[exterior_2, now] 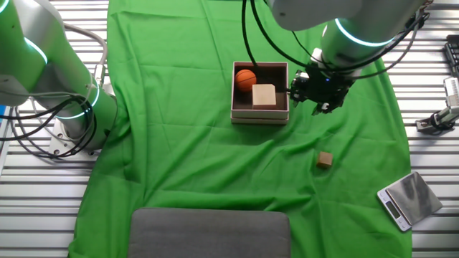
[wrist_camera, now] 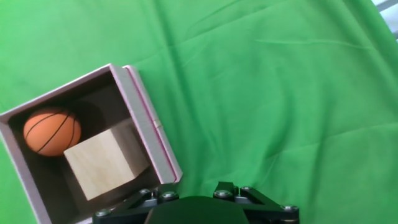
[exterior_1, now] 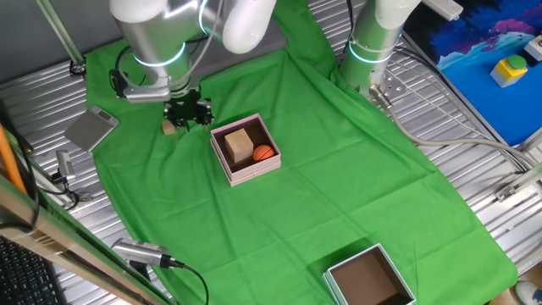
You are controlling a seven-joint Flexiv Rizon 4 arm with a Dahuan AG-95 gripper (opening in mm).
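My gripper [exterior_1: 196, 126] hangs above the green cloth, beside the pink-rimmed box [exterior_1: 253, 173]. In the wrist view, the tips of the gripper stand apart with nothing seen between them, so it is open. Inside that box are a large pale wooden block [wrist_camera: 99, 163] and a small orange basketball [wrist_camera: 52, 132]; the two lie close together. A small wooden cube [exterior_2: 325, 159] rests on the cloth outside the box, partly behind the gripper in exterior view 1 and out of sight in the wrist view.
An empty-looking box with a pale blue rim [exterior_1: 331, 286] stands at the cloth's far end. A small scale [exterior_2: 409, 201] lies on one side of the cloth. My arm's base [exterior_1: 369, 63] is on the other side. Open cloth separates the two boxes.
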